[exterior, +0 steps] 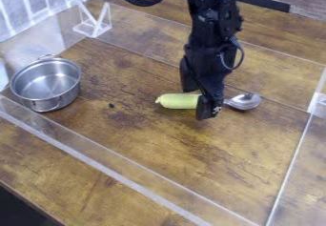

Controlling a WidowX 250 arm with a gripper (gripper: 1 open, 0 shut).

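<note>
My black gripper [201, 101] is low over the wooden table, its fingers around the middle of a pale yellow-green elongated handle [173, 100]. A metal spoon head [245, 101] shows just to the right of the gripper. The gripper hides the middle of this item, and I cannot tell whether the fingers touch it.
A steel pot [46, 82] stands at the left. A white wire-like stand [94, 20] sits at the back left. The front of the wooden table [178, 173] is clear. Clear panels border the left and right.
</note>
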